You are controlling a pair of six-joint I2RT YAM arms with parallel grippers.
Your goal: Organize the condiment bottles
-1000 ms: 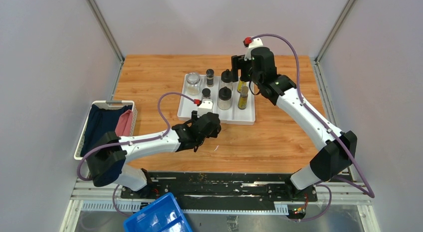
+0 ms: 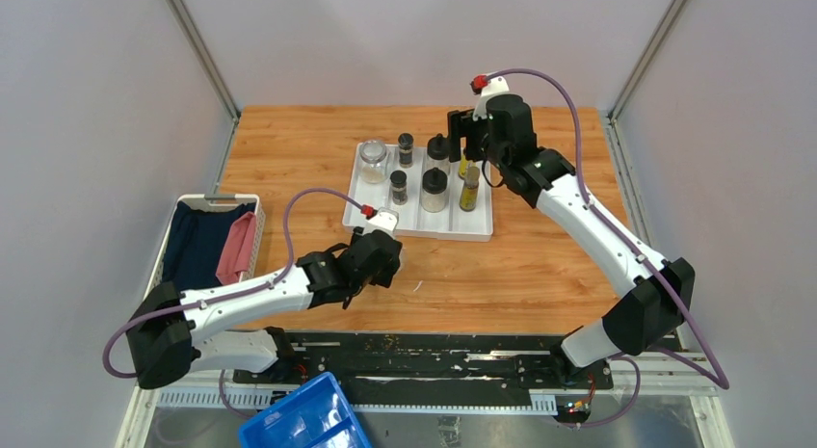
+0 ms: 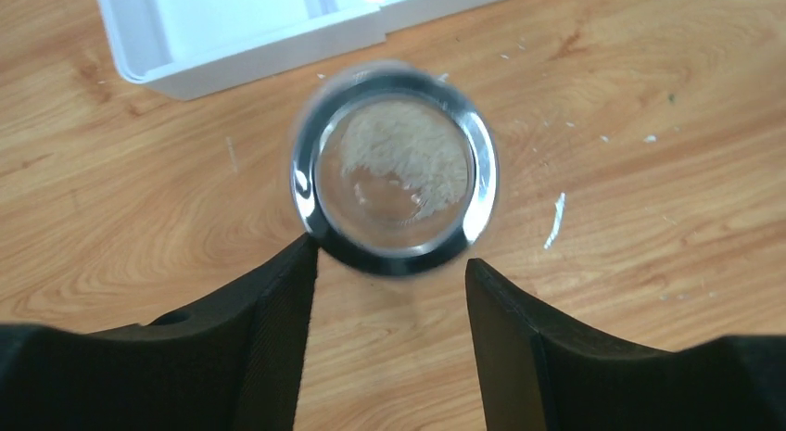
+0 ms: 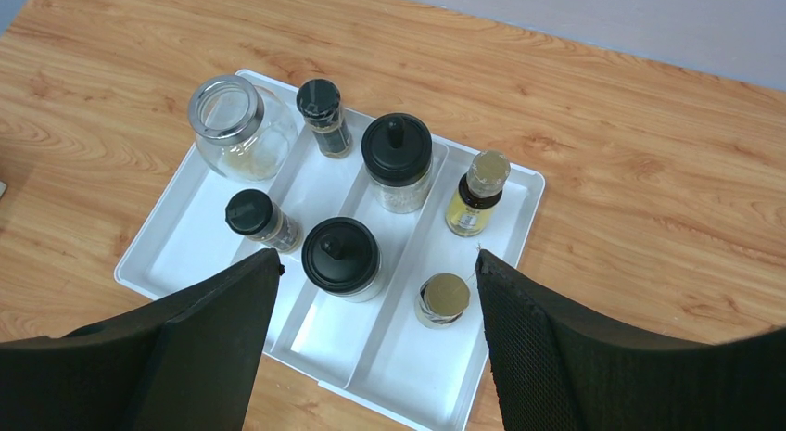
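Note:
A glass jar with a steel rim (image 3: 399, 176) is in front of the white tray (image 3: 250, 56) at my left gripper, whose fingers are part open around its near side; contact is unclear. The tray (image 4: 158, 264) holds another steel-rimmed jar (image 4: 241, 139), two black-lidded jars (image 4: 397, 153) (image 4: 341, 259), two small dark-capped shakers (image 4: 324, 116) (image 4: 259, 218) and two bottles with yellowish labels or gold tops (image 4: 473, 195) (image 4: 443, 301). My right gripper hovers over the tray, open, nothing visible between its fingers.
A white basket with dark and pink cloths (image 2: 236, 246) is at the left. A blue bin (image 2: 299, 419) lies below the table's front edge. Bare wood (image 2: 540, 275) surrounds the tray, clearest at right and front.
The left arm has moved left and toward the front, away from the tray. The right arm has shifted only slightly.

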